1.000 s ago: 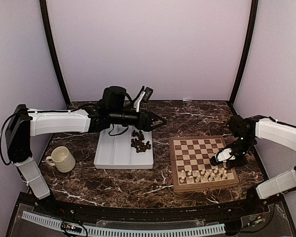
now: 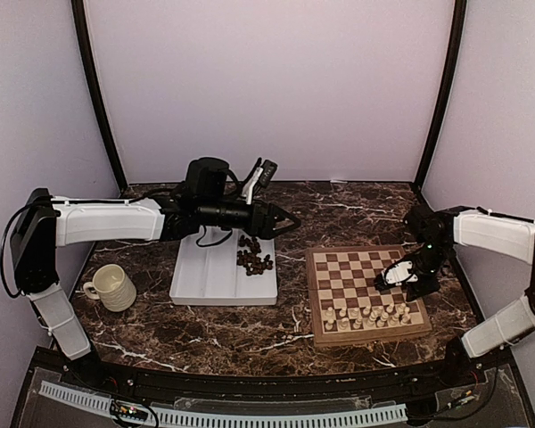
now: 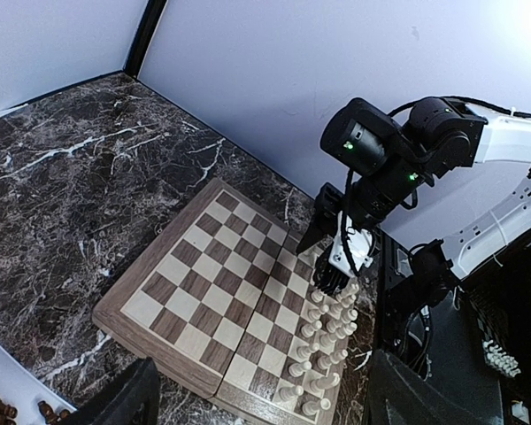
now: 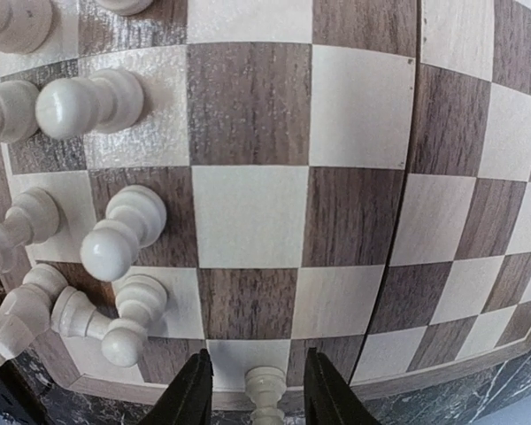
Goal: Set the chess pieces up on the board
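The wooden chessboard (image 2: pixel 357 276) has several white pieces (image 2: pixel 366 318) standing along its near rows. My right gripper hangs low over the board's right side; its fingers are apart, with a white piece (image 4: pixel 266 394) standing between or just beneath them, not visibly gripped. My left gripper (image 2: pixel 276 223) is raised between the white tray and the board, fingers apart in the left wrist view, nothing seen between them. Dark pieces (image 2: pixel 254 261) lie in the tray.
The white tray (image 2: pixel 196 285) sits left of the board. A ribbed mug (image 2: pixel 111 288) stands at the far left. The marble table is clear behind the board and in front of the tray.
My right arm has shifted slightly away from the near rows and a little left. The left arm looks still, and the pieces look unchanged.
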